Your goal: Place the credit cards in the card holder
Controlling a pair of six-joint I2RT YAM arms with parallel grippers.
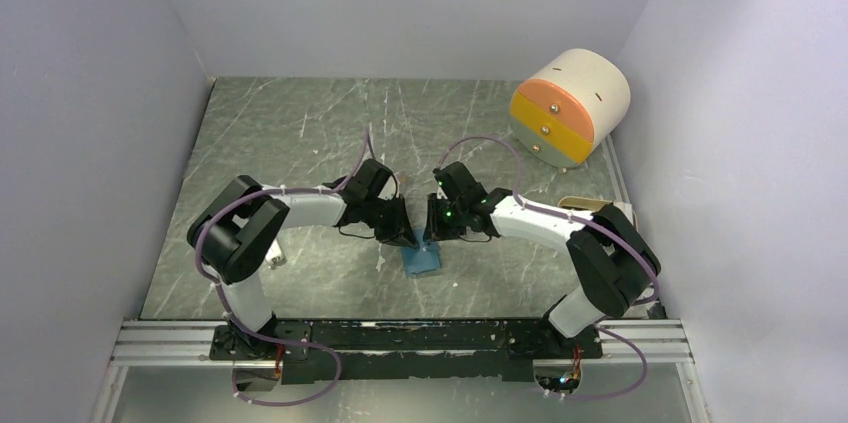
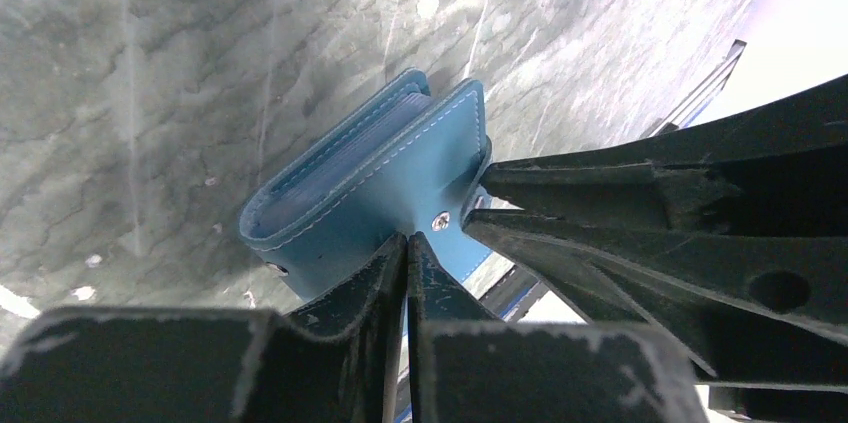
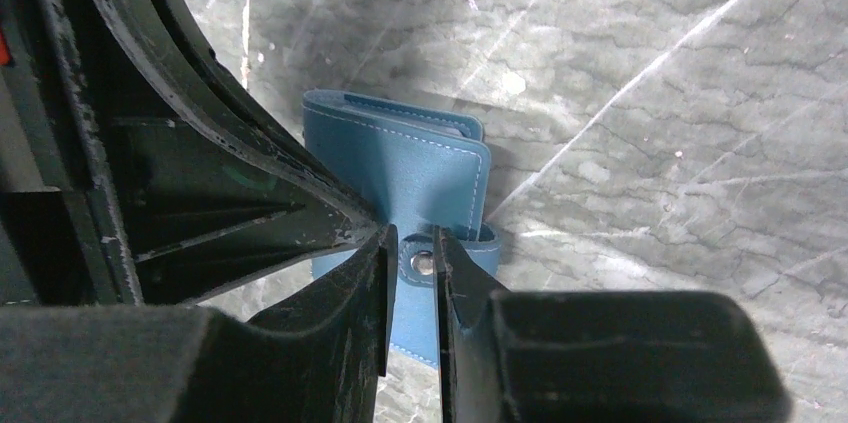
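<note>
The blue card holder stands between my two grippers, held up at a tilt, with its stitched top edges and pale sleeves showing in the left wrist view. My left gripper is shut on the holder's side. At the holder's strap, my right gripper is slightly open, with a narrow gap between its fingers. Behind that gap the strap's metal snap is visible; whether the fingers touch the strap I cannot tell. No loose credit card can be made out clearly.
A striped drum-shaped drawer box occupies the back right. A small white object lies at left beside my left arm. Partly behind the right arm is a tan-rimmed item. Bare marble table extends behind the grippers.
</note>
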